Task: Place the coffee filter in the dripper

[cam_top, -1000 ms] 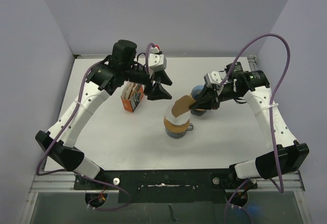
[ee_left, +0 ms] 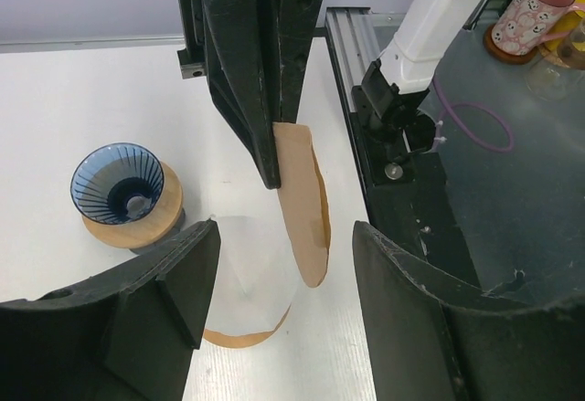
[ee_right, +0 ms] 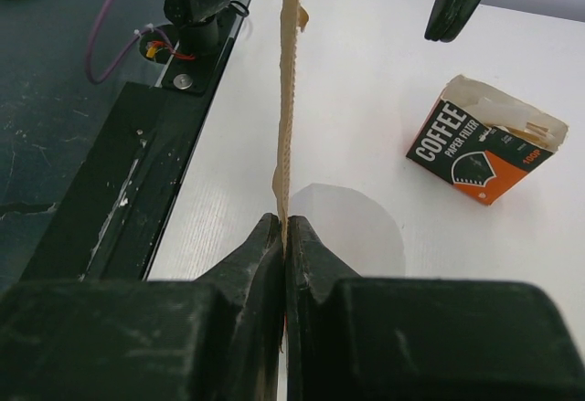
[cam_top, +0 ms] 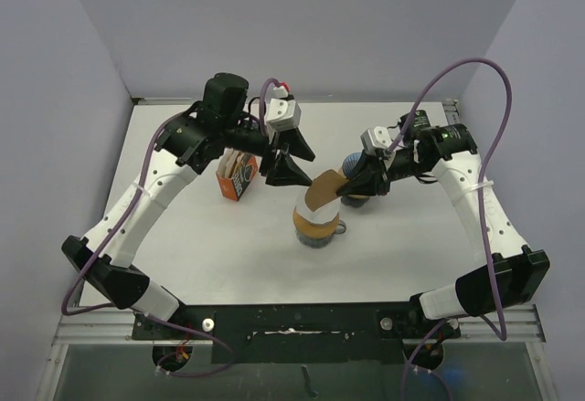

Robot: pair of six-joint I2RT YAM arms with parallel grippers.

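My right gripper [cam_top: 343,189] is shut on a brown paper coffee filter [cam_top: 323,190] by its edge. The filter is held above the whitish, clear-looking dripper [cam_top: 309,212], which sits in a wooden collar over a grey cup. In the right wrist view the filter [ee_right: 287,100] appears edge-on and narrow, rising from the closed fingertips. My left gripper [cam_top: 309,169] is parted, to the left of the filter and apart from it. The left wrist view shows the filter [ee_left: 303,209] beyond the gap between its fingers, with the dripper [ee_left: 245,278] lower down.
A second, blue ribbed dripper [ee_left: 111,180] in a wooden collar stands behind the right gripper. The orange and black filter box [ee_right: 484,141] lies to the left of the white dripper. The table's front area [cam_top: 247,269] is clear.
The right gripper and the filter have hardly moved.
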